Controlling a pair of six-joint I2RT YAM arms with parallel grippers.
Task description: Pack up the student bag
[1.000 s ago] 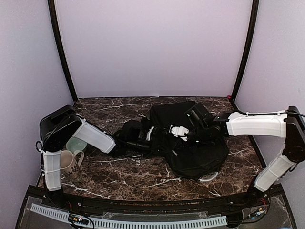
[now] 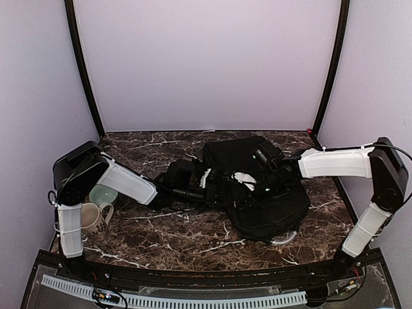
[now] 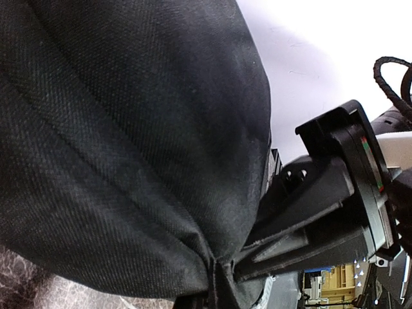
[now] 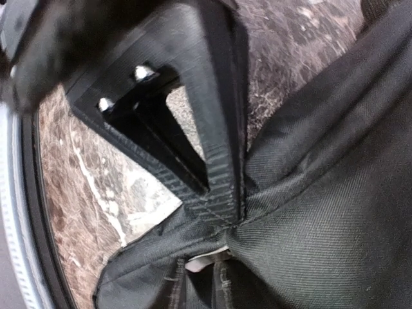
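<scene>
A black fabric bag (image 2: 270, 212) lies on the marble table right of centre. My left gripper (image 2: 212, 196) reaches to the bag's left side; in the left wrist view its fingertips sit low among the bag's folds (image 3: 129, 129), shut, with any fabric between them hard to make out. My right gripper (image 2: 248, 199) is over the bag's middle; in the right wrist view one black finger (image 4: 212, 187) presses on the fabric beside a pale strip (image 4: 206, 261), and whether the fingers are open or shut is unclear.
A beige mug (image 2: 96, 222) and a green bowl (image 2: 103, 194) stand at the left beneath my left arm. A small clear item (image 2: 283, 238) lies at the bag's front right edge. The front left and back left of the table are largely free.
My right arm and gripper have shifted slightly left and its wrist angle has changed over the bag. The left arm and bag look nearly unchanged.
</scene>
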